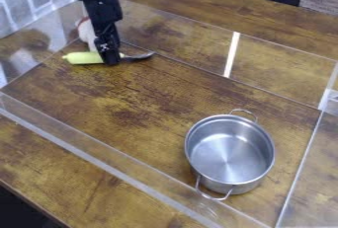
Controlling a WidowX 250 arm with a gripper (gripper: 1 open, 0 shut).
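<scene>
My black gripper (111, 54) is low at the upper left of the camera view, over a pale yellow-green item (82, 58) lying on the wooden table. A thin grey utensil (140, 56) extends to the right from beneath the fingers. Whether the fingers are open or shut on either item is too small and dark to tell. A whitish object (85, 31) is partly hidden behind my arm.
A steel pot (230, 155) with two handles stands at the lower right. The middle of the table (145, 123) is bare. Clear panels edge the work area, and a white strip (232, 54) lies at upper right.
</scene>
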